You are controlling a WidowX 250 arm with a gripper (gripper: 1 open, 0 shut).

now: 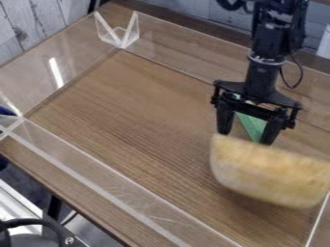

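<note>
My gripper (257,118) hangs at right of centre in the camera view, its dark fingers spread low over a green object (254,128), which it partly hides. Whether anything is between the fingers I cannot tell. A cream-coloured rounded shape (264,174) fills the lower right below the gripper, looking blurred.
The wooden table (116,125) is clear across the middle and left. A white wire-like holder (118,31) stands at the back left. A dark cable runs at the lower left edge.
</note>
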